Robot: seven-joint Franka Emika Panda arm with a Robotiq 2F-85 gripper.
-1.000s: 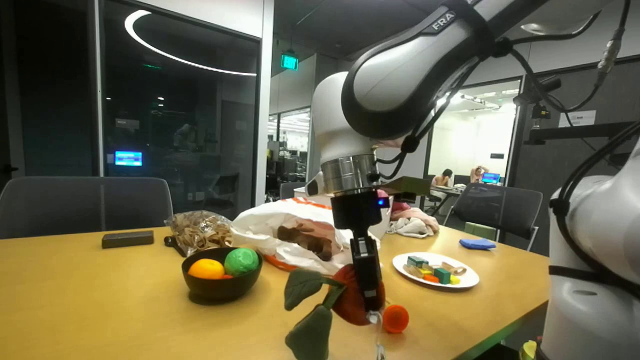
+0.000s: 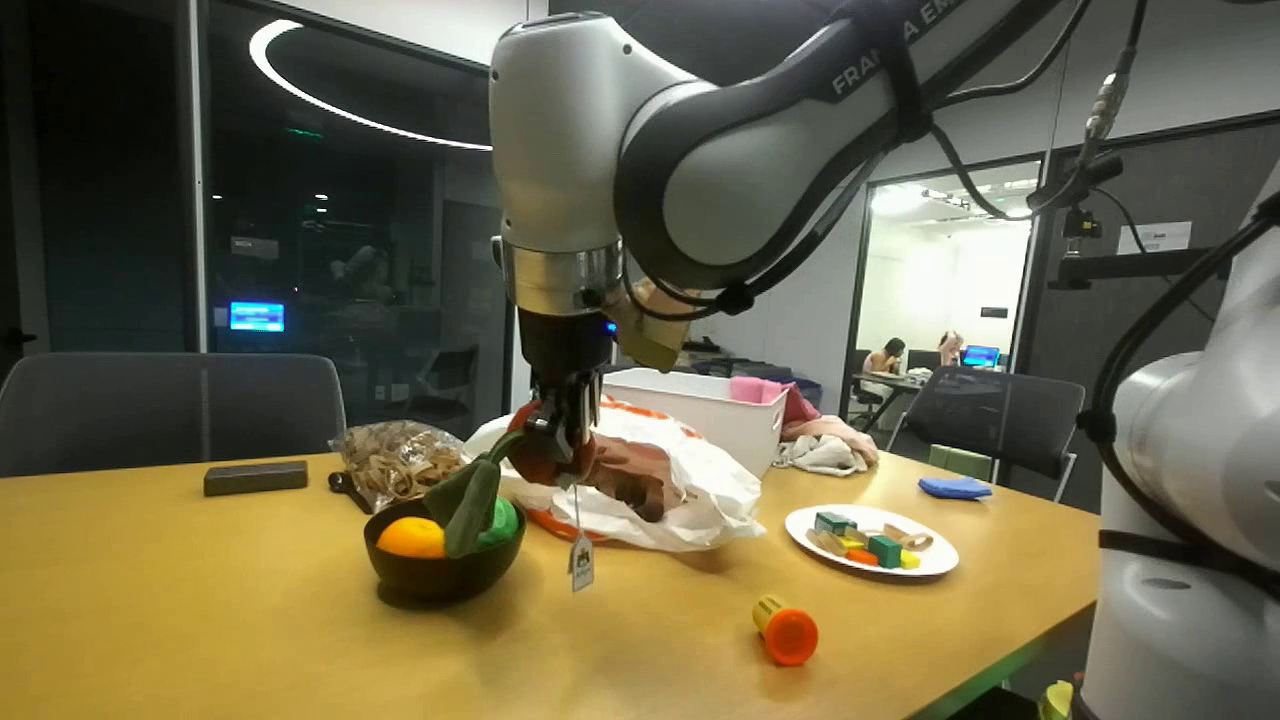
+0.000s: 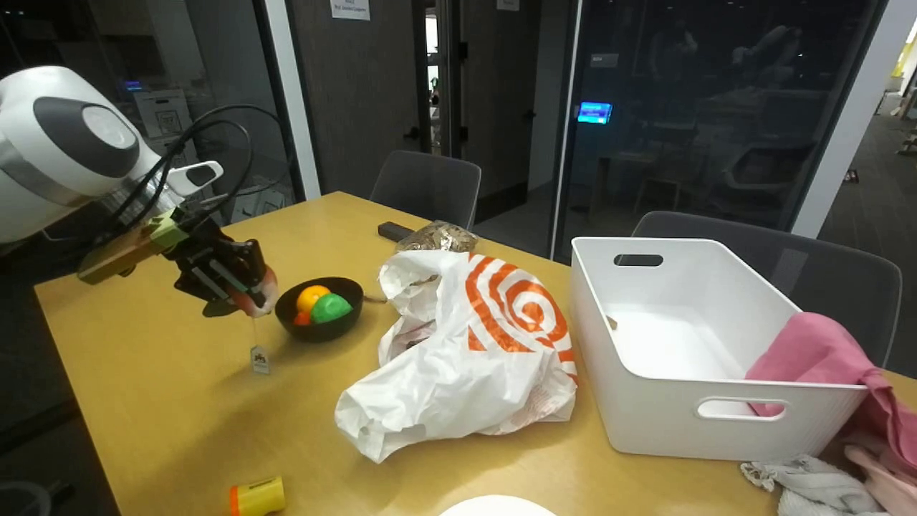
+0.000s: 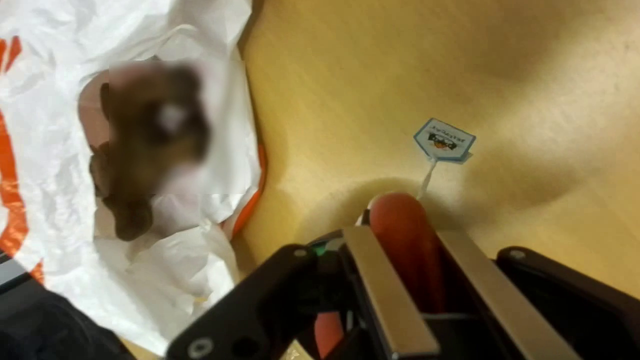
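My gripper is shut on a soft red plush fruit (image 4: 399, 240), its rounded end showing between the two fingers in the wrist view. Green cloth leaves (image 2: 470, 494) trail from the plush and overlap the black bowl (image 2: 446, 582) in exterior view 1. A white paper tag (image 2: 582, 563) dangles from it on a string above the table. In exterior view 2 the gripper (image 3: 249, 297) holds the plush to the left of the bowl (image 3: 322, 334). Inside the bowl are an orange ball (image 3: 311, 297), a green ball (image 3: 331, 308) and something red-orange.
A white plastic bag (image 3: 464, 378) with brown plush inside lies beside the bowl, before a white bin (image 3: 731, 421). A yellow container with an orange lid (image 2: 788, 636) rests near the front. A plate (image 2: 939, 563) of small blocks stands right.
From the front of the table, my gripper has moved left, back and up with the red plush. Its leaves now overlap the bowl in exterior view 1.
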